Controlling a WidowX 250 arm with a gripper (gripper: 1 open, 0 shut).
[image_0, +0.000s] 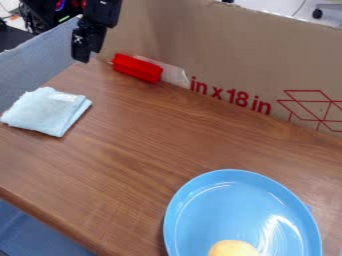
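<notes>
My black gripper hangs at the top left, above the table's back left corner, beside a cardboard panel; whether its fingers are open or shut is hard to make out. A red object lies at the foot of the cardboard, to the gripper's lower right. A folded pale blue cloth rests on the left of the wooden table. A blue plate at the lower right holds a pale yellow round item.
The cardboard panel runs along the back. A grey edge borders the left side. The middle of the table is clear.
</notes>
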